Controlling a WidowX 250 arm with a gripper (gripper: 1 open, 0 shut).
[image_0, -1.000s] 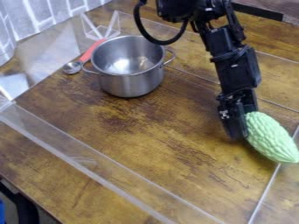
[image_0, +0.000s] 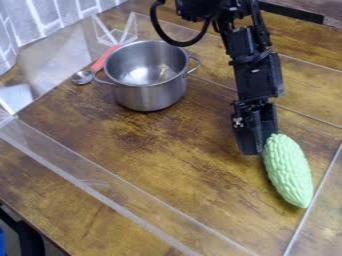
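Note:
The black gripper (image_0: 262, 140) is low over the wooden table at the right, its tip at the upper end of a pale green, bumpy bitter melon (image_0: 289, 172). The melon lies lengthwise toward the front right. Whether the fingers are shut on it, I cannot tell, as they are dark and partly overlap it.
A steel pot (image_0: 147, 85) with two handles stands at the upper left. Behind it lie a red-handled utensil (image_0: 110, 55) and clear plastic edging. The middle and front of the wooden table (image_0: 147, 175) are clear.
The gripper has shifted a little to the left, and the melon has swung so its far end points more toward the front, leftward of where it was.

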